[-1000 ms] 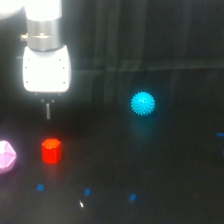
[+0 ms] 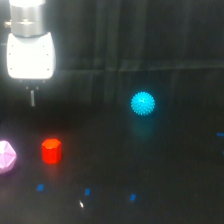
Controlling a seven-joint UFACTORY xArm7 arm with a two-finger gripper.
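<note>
My gripper (image 2: 32,98) is at the upper left, at the end of the white arm, where a thin rod points down. No two fingers can be made out, so how it stands is unclear. Nothing is seen attached to the rod. Below and slightly right of its tip lies a red block (image 2: 51,151), clear of it. A pink faceted block (image 2: 7,157) is partly cut off by the left edge. Far to the right of the rod sits a cyan round block with a toothed rim (image 2: 143,103).
The dark table (image 2: 120,160) is bare between the red and cyan blocks. Small blue marks (image 2: 87,191) dot its near part, with a tiny pale speck (image 2: 82,204) among them. A dark curtain (image 2: 130,35) hangs at the back.
The white arm and its rod have shifted left and up in the picture, farther from the red block. All the blocks stay where they were.
</note>
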